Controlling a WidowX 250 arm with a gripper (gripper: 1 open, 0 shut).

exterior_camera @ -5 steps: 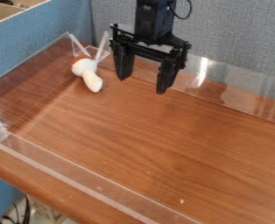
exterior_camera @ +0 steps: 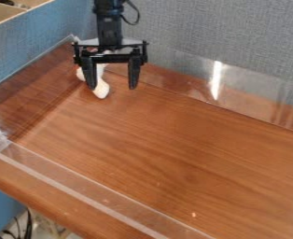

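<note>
The black gripper (exterior_camera: 110, 73) is at the back left of the wooden surface, its fingers apart and pointing down, above a white elongated object (exterior_camera: 99, 88). The upper part of that object is hidden behind the gripper; whether the two touch I cannot tell.
Clear plastic walls (exterior_camera: 214, 80) edge the wooden surface (exterior_camera: 174, 149). A blue padded side (exterior_camera: 19, 65) rises at the left, with a light wooden box at the top left corner. The middle and right of the surface are clear. Cables hang at the bottom left.
The gripper has moved left and away toward the back, from the upper middle to over the white object, which looks unmoved.
</note>
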